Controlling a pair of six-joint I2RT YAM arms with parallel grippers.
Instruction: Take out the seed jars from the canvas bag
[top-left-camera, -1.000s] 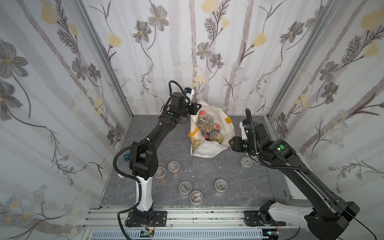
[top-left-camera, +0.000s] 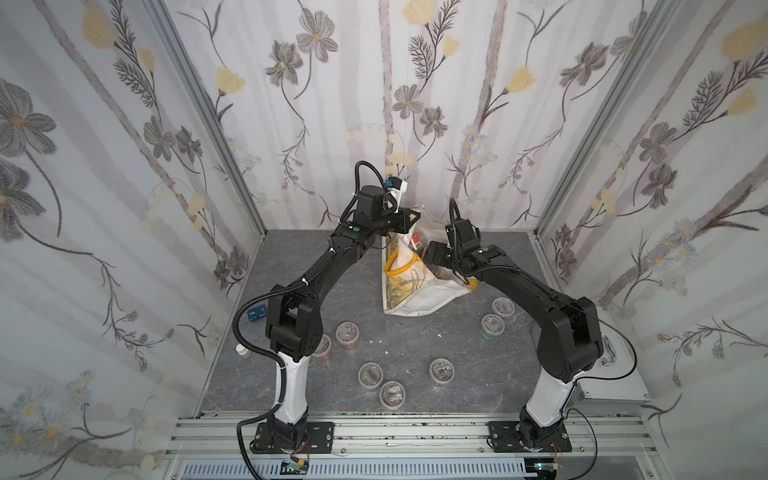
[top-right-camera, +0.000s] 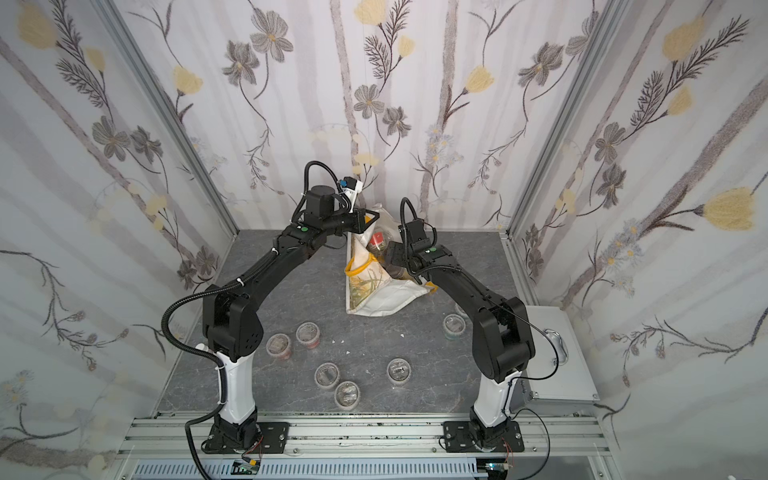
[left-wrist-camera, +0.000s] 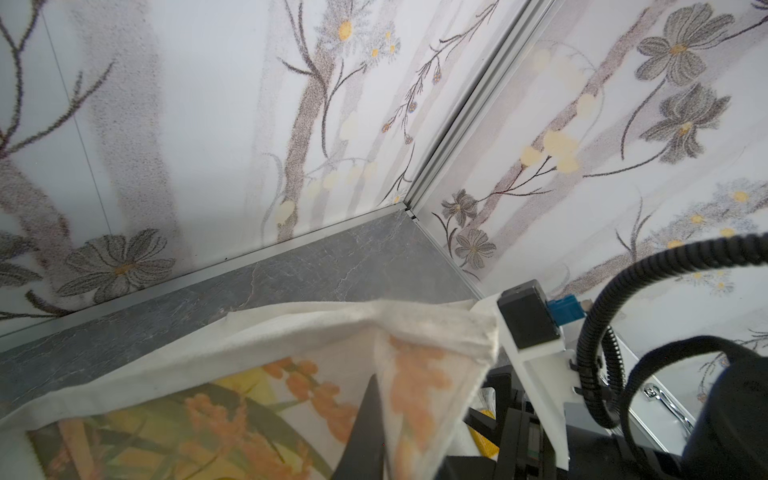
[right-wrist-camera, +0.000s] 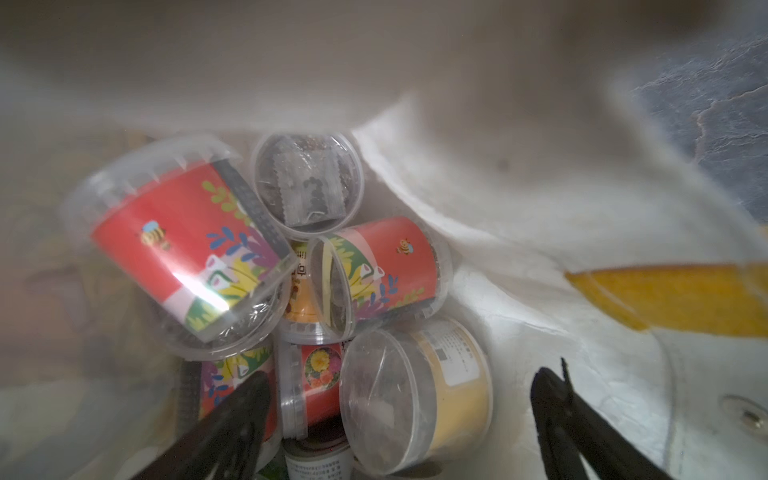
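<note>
The canvas bag (top-left-camera: 422, 297) lies mid-table, printed with orange flowers. My left gripper (top-left-camera: 405, 221) is shut on its upper edge, and the folded fabric (left-wrist-camera: 428, 344) covers much of the left wrist view. My right gripper is inside the bag mouth, fingers wide open with nothing gripped. Between and above them lie several seed jars: a red-labelled jar (right-wrist-camera: 185, 240), another red one (right-wrist-camera: 384, 272), a clear-lidded jar (right-wrist-camera: 306, 182) and a yellow-labelled jar (right-wrist-camera: 416, 396).
Several jars (top-left-camera: 441, 371) stand loose on the grey table in front and right of the bag. A blue object (top-left-camera: 257, 313) is at the left, a metal box (top-right-camera: 560, 384) at the right. The front middle table has gaps between jars.
My right gripper has moved left and back from beside the bag into its mouth, now hiding much of the jars from above. My left gripper has moved slightly right with the bag edge.
</note>
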